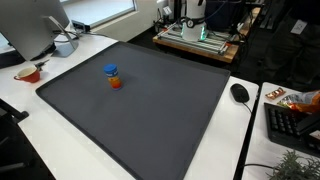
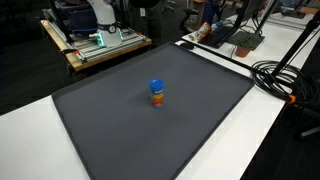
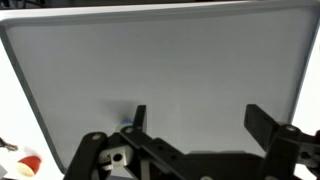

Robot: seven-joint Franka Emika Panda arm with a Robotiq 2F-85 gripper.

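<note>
A small jar with a blue lid and an orange-red body (image 1: 114,80) stands upright on the dark grey board (image 1: 150,120). The same jar (image 2: 157,93) appears near the board's middle in the second exterior view. From the wrist, my gripper is over the board with its fingers spread wide and only bare board between them. A bit of the jar's blue lid (image 3: 126,122) shows beside the left finger, which hides most of the jar. I cannot make out the gripper in either exterior view.
A red cup (image 1: 30,75) sits on the white table beyond the board's left corner. A black mouse (image 1: 240,93) lies to the right, and coiled black cable (image 2: 278,75) at the table's far side. Most of the board is clear.
</note>
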